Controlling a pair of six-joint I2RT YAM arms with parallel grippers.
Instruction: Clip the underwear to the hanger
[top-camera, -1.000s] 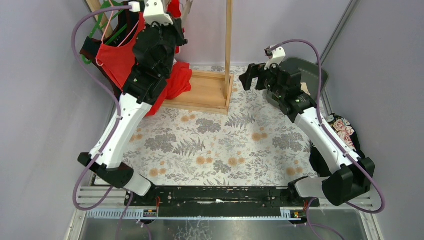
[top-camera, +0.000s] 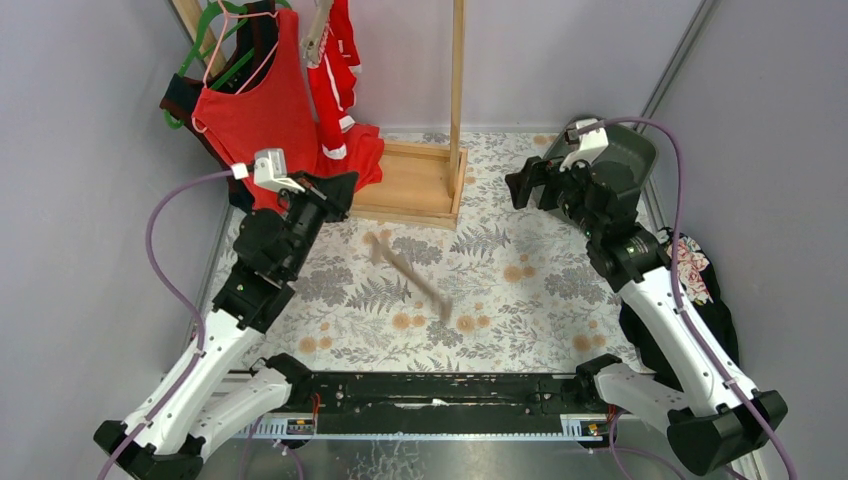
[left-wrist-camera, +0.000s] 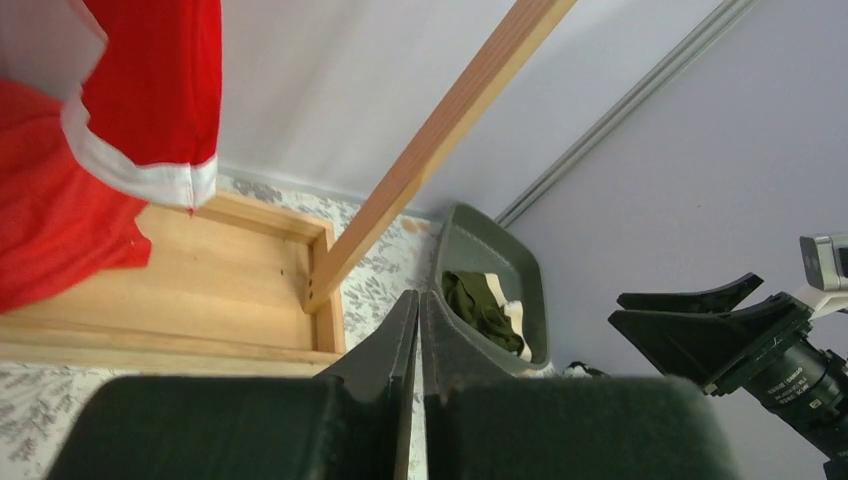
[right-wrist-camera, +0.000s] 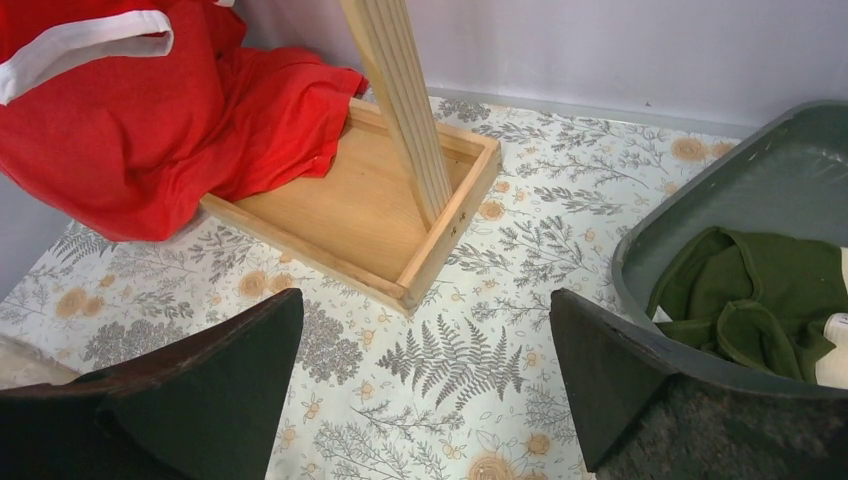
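Note:
My left gripper (top-camera: 345, 190) is shut above the mat's left half; a blurred pale wooden hanger (top-camera: 410, 275) hangs just beyond it, apparently held, though the grip point is hidden. Part of it shows blurred at the lower left of the right wrist view. My right gripper (top-camera: 525, 185) stands open beside the grey bin (left-wrist-camera: 535, 300), with nothing between its fingers. In that bin lies dark green fabric with pale bands (left-wrist-camera: 470, 300) (right-wrist-camera: 750, 300), likely the underwear, crumpled.
Red garments (top-camera: 250, 120) hang on hangers at the back left, draping into a wooden tray (top-camera: 400, 215). A wooden post (top-camera: 457, 80) rises from the tray. Dark floral cloth (top-camera: 690, 270) lies at the right wall. The central mat is clear.
My left gripper has come down and forward from the hanging clothes, with the hanger swinging toward the middle. The right arm has shifted slightly right and toward the front.

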